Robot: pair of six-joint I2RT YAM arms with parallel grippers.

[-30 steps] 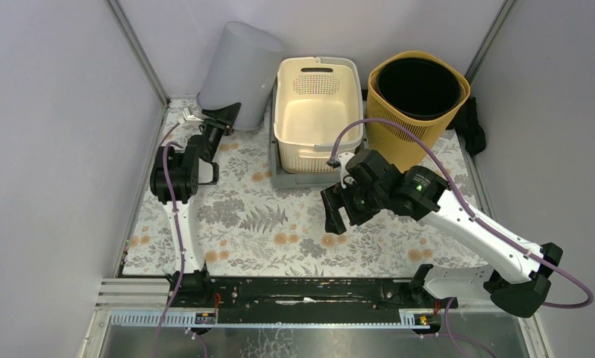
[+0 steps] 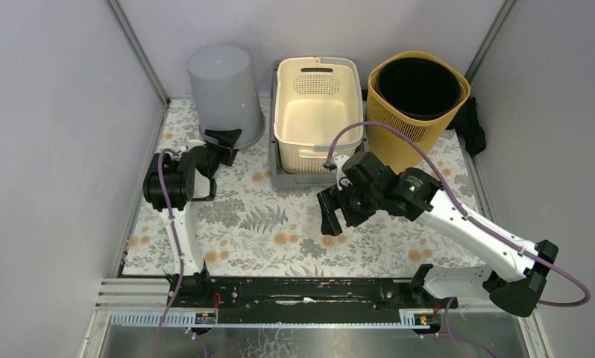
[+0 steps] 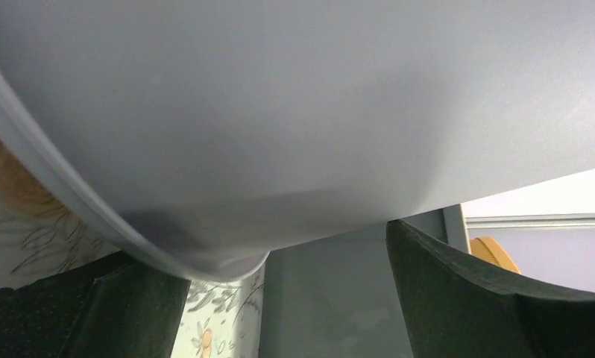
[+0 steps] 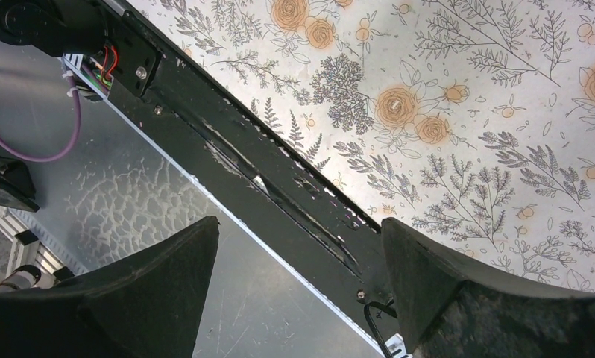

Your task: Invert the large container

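The large grey container (image 2: 224, 82) stands upright at the back left, its closed base up and its wide rim down on the floral tabletop. At the near side of its rim is my left gripper (image 2: 237, 142). Grey wall (image 3: 294, 112) fills most of the left wrist view, and its curved lower edge passes between the spread fingers; contact with either finger cannot be made out. My right gripper (image 2: 340, 224) hovers over the front middle of the table, open and empty, its fingers (image 4: 160, 291) wide apart in the right wrist view.
Right beside the container stands a cream basket (image 2: 281, 112) in a grey tray (image 2: 298, 180). Farther right is a yellow basket (image 2: 399, 134) with a black bin (image 2: 421, 86) inside. Bare tabletop (image 2: 257, 231) lies in front. Walls close off the left and back.
The grey container has gone from leaning right to standing upright, rim down. My left gripper has moved well down and a little toward the front. The right arm has barely moved.
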